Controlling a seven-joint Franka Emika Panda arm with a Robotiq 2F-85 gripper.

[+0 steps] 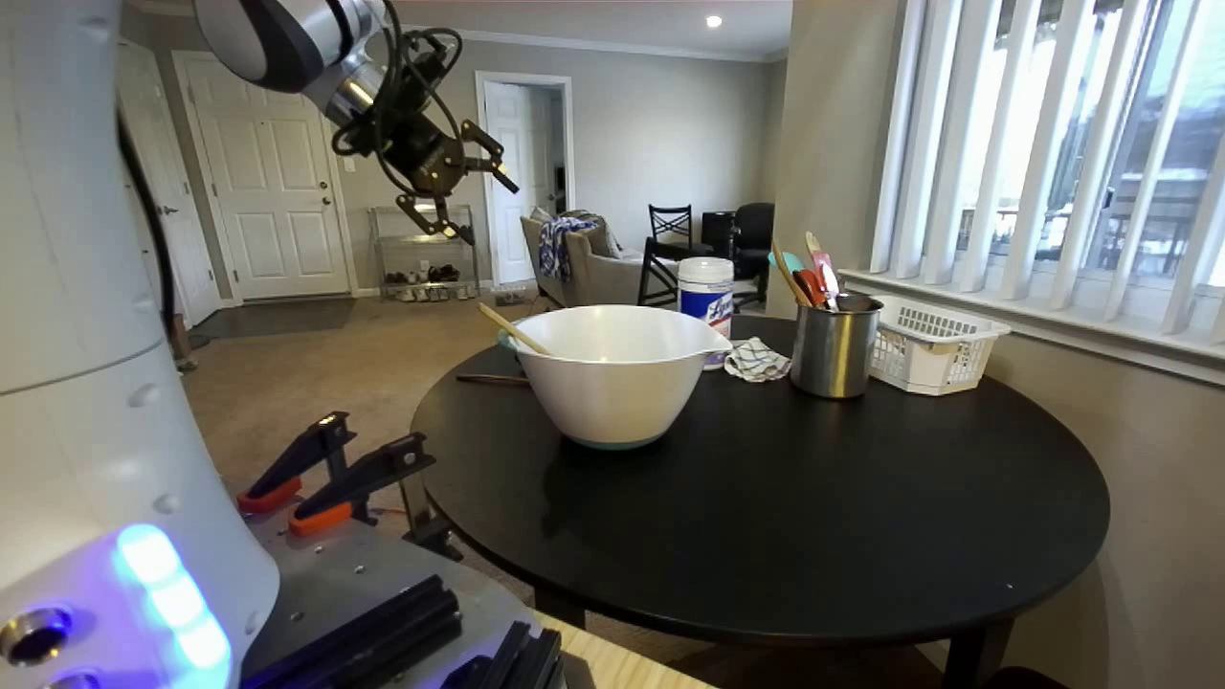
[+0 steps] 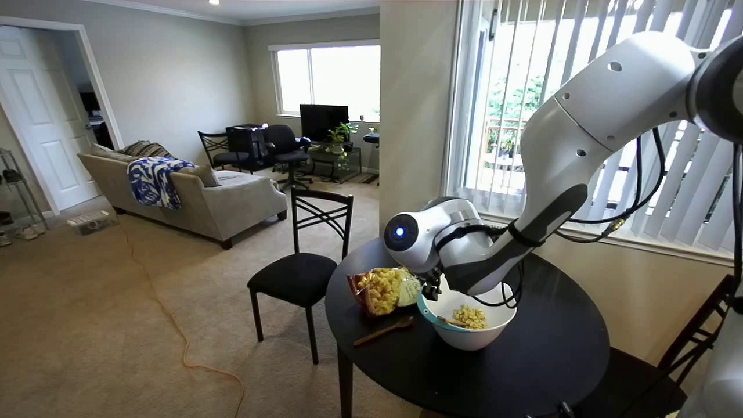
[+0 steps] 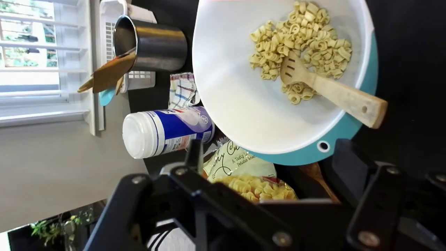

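Observation:
My gripper [image 1: 489, 211] stands open in the air, above and to the left of the white mixing bowl [image 1: 620, 373] in exterior view 1. In the wrist view its two fingers [image 3: 351, 167] are wide apart with nothing held between them. The bowl holds a heap of crunchy curl snacks, and a slotted wooden spoon [image 3: 334, 90] rests in it with its handle over the rim. A bag of crunchy curl snacks lies beside the bowl. On the table near it is a second wooden spoon [image 2: 383, 331], partly hidden in the wrist view.
Behind the bowl stand a wipes canister [image 1: 706, 293], a checked cloth [image 1: 757, 361], a steel utensil pot [image 1: 835, 350] and a white basket [image 1: 936, 344]. The near and right parts of the black round table [image 1: 827, 517] are bare.

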